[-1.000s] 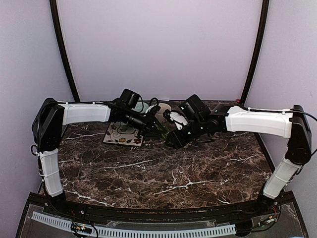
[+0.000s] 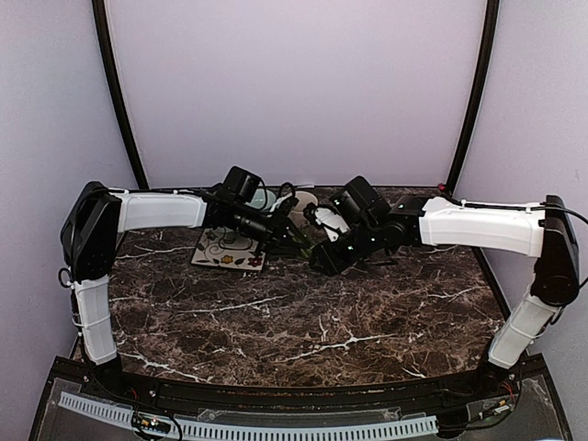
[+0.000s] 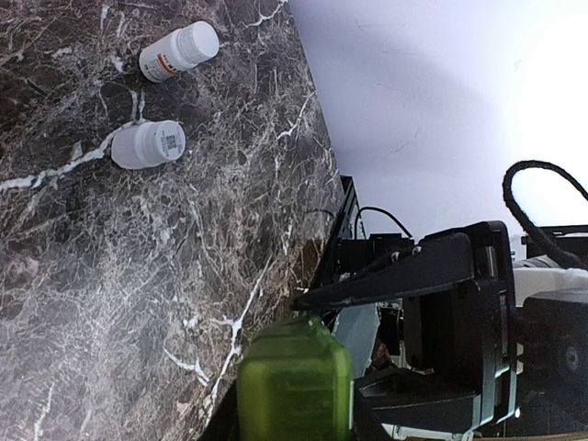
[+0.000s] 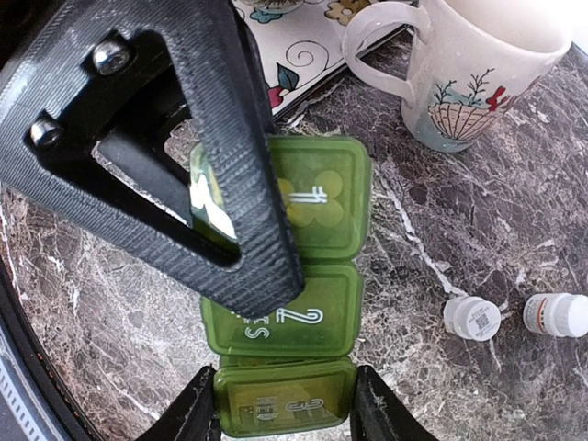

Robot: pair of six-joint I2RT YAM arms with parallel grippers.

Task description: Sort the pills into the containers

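Observation:
A green pill organizer (image 4: pixel 308 308) with several lidded compartments, some showing round pills, is held in the air between my grippers at the table's centre. My left gripper (image 2: pixel 290 234) is shut on it, its black finger crossing the upper compartment in the right wrist view. My right gripper (image 2: pixel 322 253) is at the organizer's end compartment, its fingertips on either side; whether they grip it is unclear. Two white pill bottles lie or stand on the marble table below, also seen in the left wrist view.
A white mug (image 4: pixel 450 119) with a painted design stands behind the organizer, near a floral board (image 2: pixel 220 257) under the left arm. The front of the marble table (image 2: pixel 276 331) is clear.

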